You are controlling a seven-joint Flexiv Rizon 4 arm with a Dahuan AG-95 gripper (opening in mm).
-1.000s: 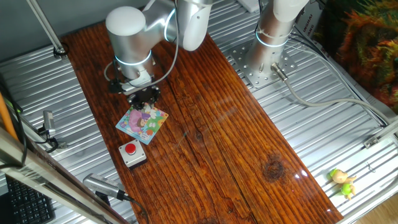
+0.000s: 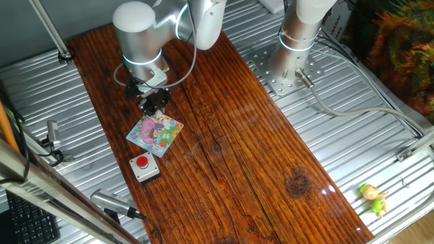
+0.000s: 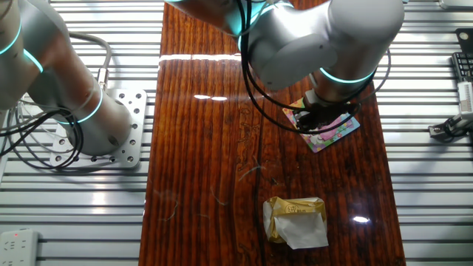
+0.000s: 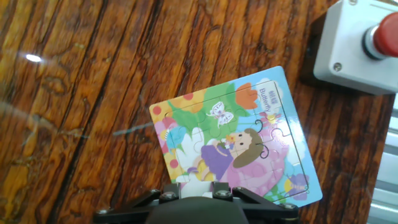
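A square picture puzzle (image 4: 217, 134) lies flat on the wooden table, with a butterfly girl printed on it; exterior view 1 shows the same puzzle (image 2: 155, 135) below the arm. My gripper points down at one edge of it. Its dark fingers (image 4: 169, 191) stand a short distance apart in the wrist view. A small white patch shows between them, and I cannot tell whether it is held or part of the puzzle. In exterior view 2 the gripper (image 3: 314, 122) hides part of the puzzle.
A grey box with a red button (image 2: 142, 162) sits close to the puzzle. Exterior view 2 shows a gold and white tissue pack (image 3: 295, 220) on the table. A microphone-like device (image 2: 114, 202) stands by the table edge. Much of the tabletop (image 2: 224, 163) is bare.
The arm and gripper have shifted slightly toward the upper left in exterior view 1. The puzzle and the button box stay where they were.
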